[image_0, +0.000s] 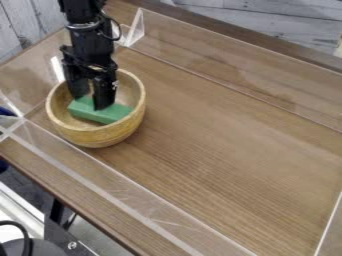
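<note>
A round wooden bowl (127, 124) sits on the table at the left. Inside it lies a green block (107, 114). The black gripper (88, 91) hangs over the bowl's back half, its fingers reaching down into it just above or at the block; it stands open. Whether the fingertips touch the block I cannot tell.
The wooden table (241, 170) is bare to the right and front of the bowl. A white plank wall (281, 20) runs along the back right. Dark cables lie at the lower left edge.
</note>
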